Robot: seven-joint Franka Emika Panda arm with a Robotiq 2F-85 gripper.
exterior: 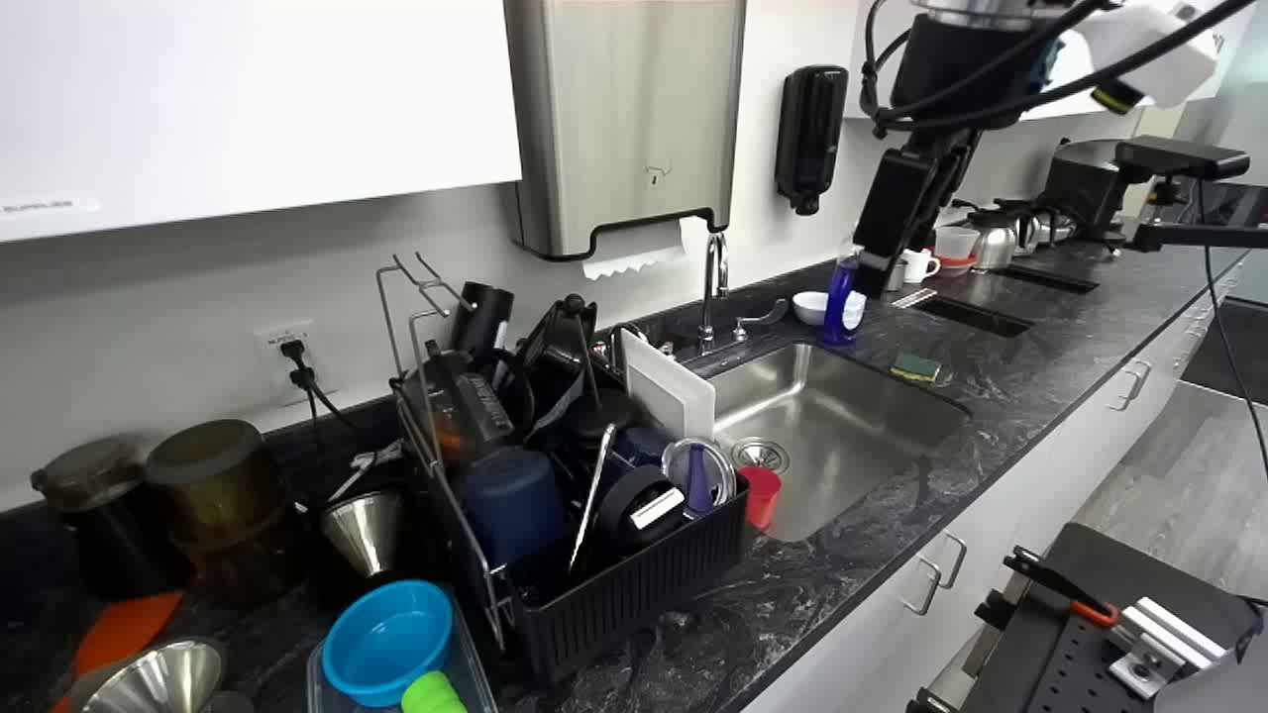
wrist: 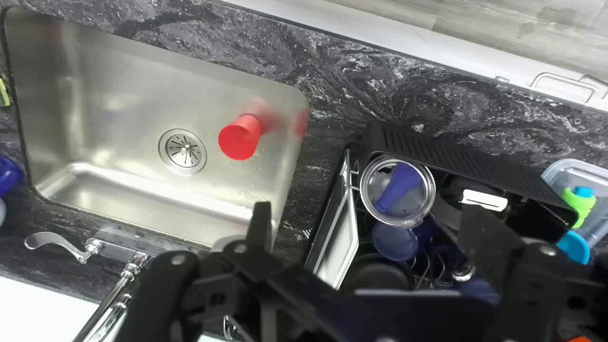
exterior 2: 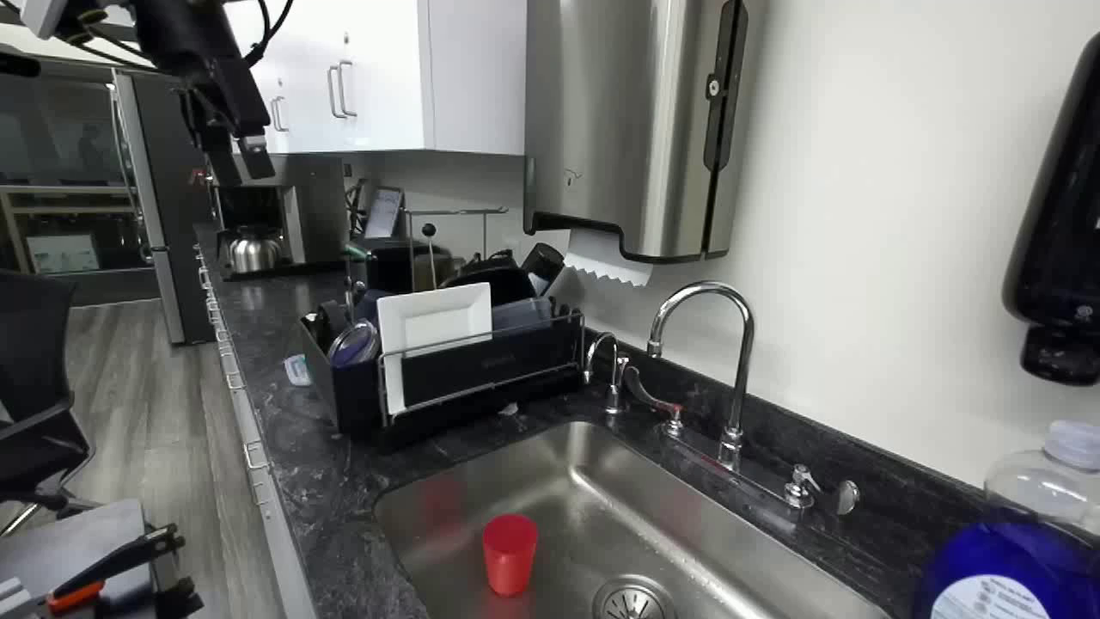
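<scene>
A red cup (exterior 2: pixel 510 557) stands in the steel sink (exterior 2: pixel 577 454), close to the drain; the wrist view looks down on the same cup (wrist: pixel 240 137). Above the counter hangs my gripper, open and empty, its two fingers spread wide across the lower part of the wrist view. In the first exterior view the gripper (exterior: pixel 886 267) points downward, high over the countertop. The black dish rack (wrist: pixel 393 137) lies below it, packed with dishes, among them a white square plate (exterior 2: pixel 438 335) standing on edge and a clear round lid (wrist: pixel 397 191).
The faucet (exterior 2: pixel 744 356) rises behind the sink, beneath a steel towel dispenser (exterior: pixel 642 119). Blue dish soap (exterior: pixel 841 303) and a sponge (exterior: pixel 916 366) sit at the sink's edge. Left of the rack are a blue bowl (exterior: pixel 388 642) and a funnel (exterior: pixel 365 531). The front counter strip is clear.
</scene>
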